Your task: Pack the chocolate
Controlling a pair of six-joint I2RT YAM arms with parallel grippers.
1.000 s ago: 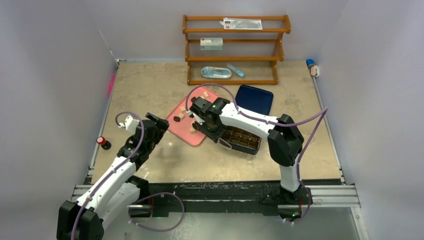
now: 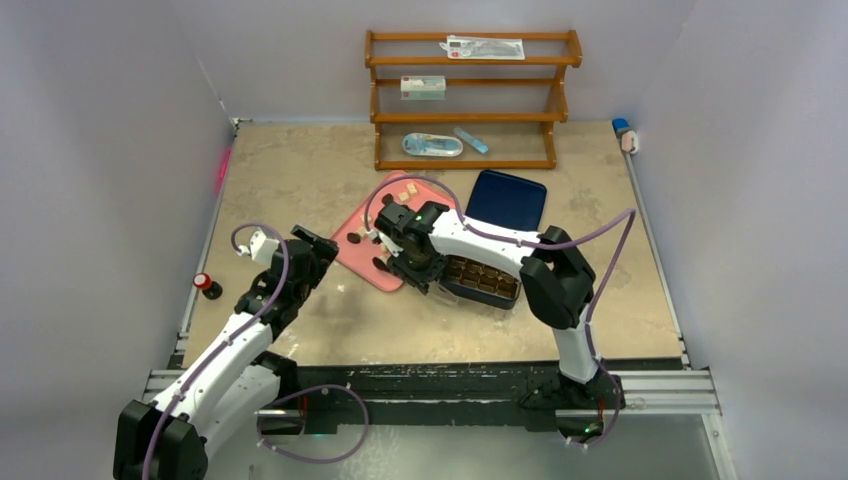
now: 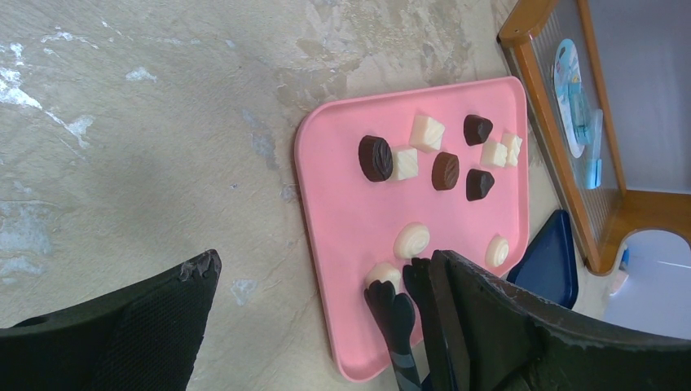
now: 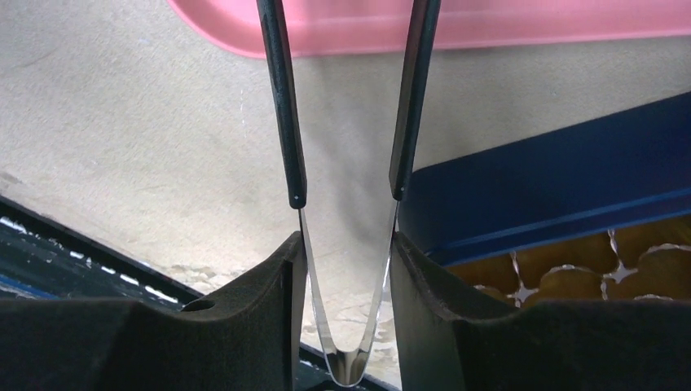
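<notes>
A pink tray point(image 3: 350, 204) holds dark, brown and white chocolates point(image 3: 428, 130). My right gripper is on metal tongs with black tips, which point at the tray's near part, by a white piece point(image 3: 379, 273) in the left wrist view. The tongs' tips are apart; what lies between them is unclear. My left gripper stands open left of the tray, empty. A dark box with a brown compartment insert point(image 2: 485, 280) lies right of the tray, partly under my right arm.
A navy tray point(image 2: 510, 195) lies behind the box. A wooden rack point(image 2: 465, 165) with packages stands at the back. A small red-capped bottle point(image 2: 208, 287) is at the left edge. The table's left area is mostly clear.
My right arm and gripper have shifted slightly over the pink tray, with the tongs reaching toward its near left part. The left arm has not moved.
</notes>
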